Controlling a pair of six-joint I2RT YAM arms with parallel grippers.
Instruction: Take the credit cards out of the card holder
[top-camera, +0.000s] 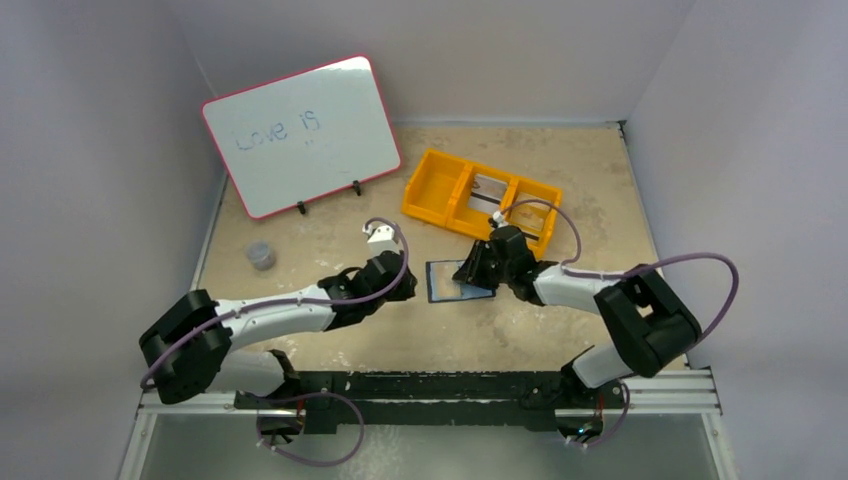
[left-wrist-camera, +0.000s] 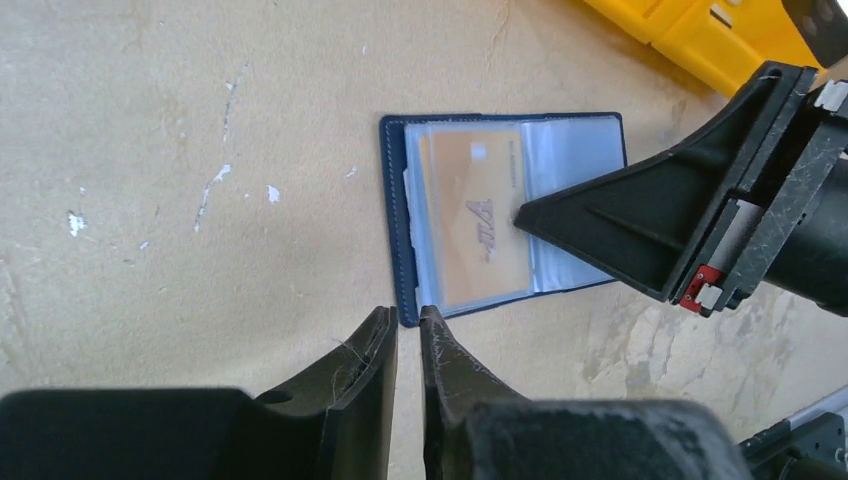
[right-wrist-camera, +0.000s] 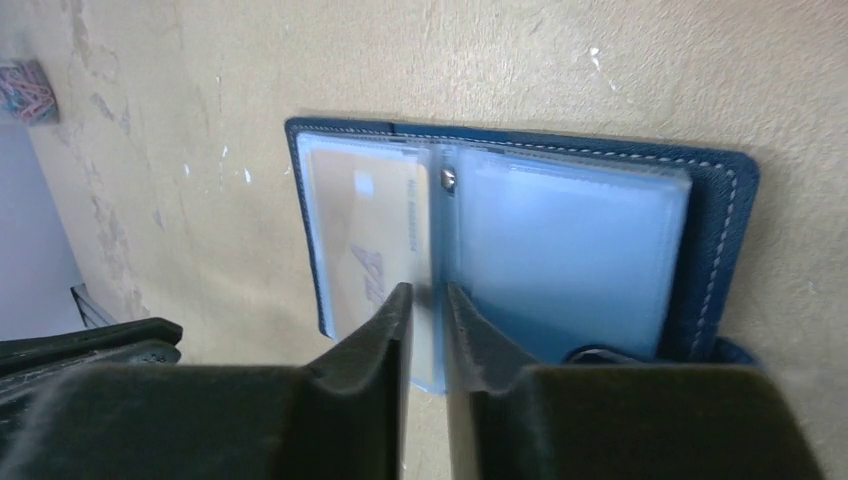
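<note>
The dark blue card holder (top-camera: 440, 283) lies open on the table with clear sleeves, a beige card (left-wrist-camera: 480, 260) under the left one in the left wrist view and a light blue side at right. My right gripper is over the holder, its fingertips at the middle fold by the card's edge; they look slightly apart. My left gripper hangs left of and near the holder's front-left corner, fingertips a narrow gap apart, nothing visible between them.
An orange three-compartment tray (top-camera: 440, 185) stands behind the holder. A whiteboard (top-camera: 300, 130) is at the back left, a small round container (top-camera: 260, 255) at the left. The table front is clear.
</note>
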